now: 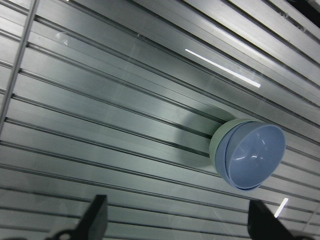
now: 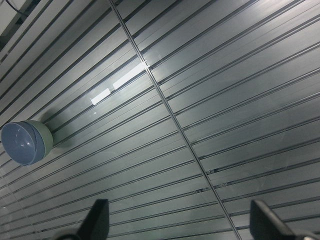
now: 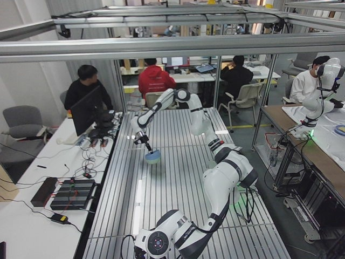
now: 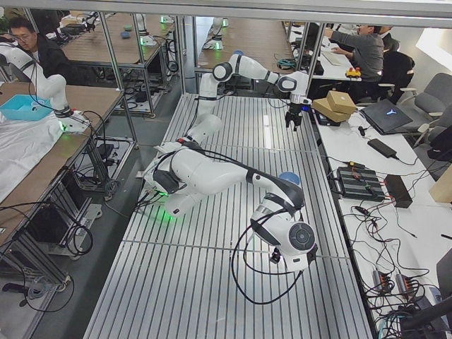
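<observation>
Nested bowls, two blue and one pale green [image 1: 247, 155], rest on the slatted metal table [image 1: 100, 85], right of centre in the left wrist view. In the right wrist view they [image 2: 22, 142] lie at the far left. My left gripper and right gripper both stand open over bare table, with nothing between their fingers. In the camera left view the bowls [image 3: 153, 157] appear just below the far arm's gripper; it does not touch them.
A white desk [image 3: 21, 232] with cables and electronics runs along one side. Another bench [image 4: 56, 162] with a robot stands opposite. Much of the slatted table is clear around the two arms. Aluminium posts and overhead beams frame the workspace.
</observation>
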